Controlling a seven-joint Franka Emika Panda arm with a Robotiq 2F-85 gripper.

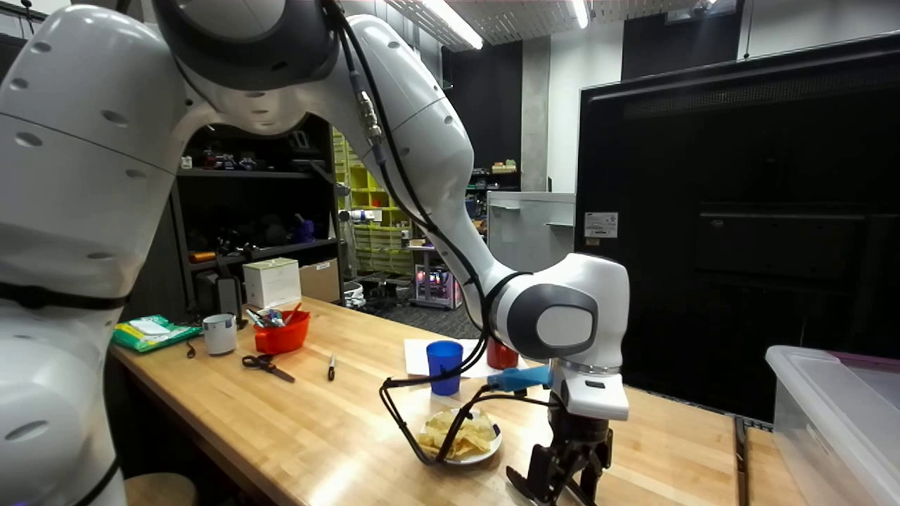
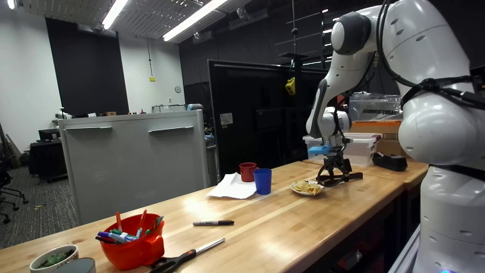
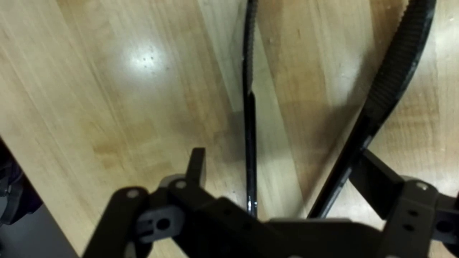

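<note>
Black tongs lie on the wooden table, with two long arms spread apart and ribbed ends at the top of the wrist view. My gripper is low over them and open, one finger on each side. The right-hand arm of the tongs passes close by the right finger; whether they touch I cannot tell. A clear gap separates the left finger from the other arm. The gripper also shows in exterior view 1, just right of a plate of chips. Its body hides the joined end of the tongs.
A blue cup and a red mug stand beyond the plate. Farther along are a marker, scissors and a red pen container. A clear plastic bin is at the right.
</note>
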